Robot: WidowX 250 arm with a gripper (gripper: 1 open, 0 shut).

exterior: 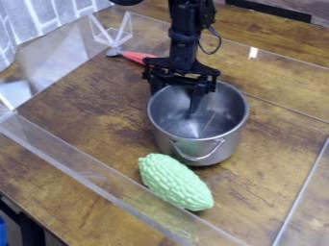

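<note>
A steel pot (213, 130) with a wire handle stands at the middle right of the wooden tray. The black gripper (180, 82) hangs over its back left rim, its lower parts down at or inside the rim. Whether its fingers are open or shut I cannot tell. A pale green corn-shaped object (175, 183) lies in front of the pot.
A red-handled tool (129, 55) with a pale head lies behind, to the left of the arm. Clear plastic walls edge the wooden surface (84, 115). The left middle and right front of that surface are bare.
</note>
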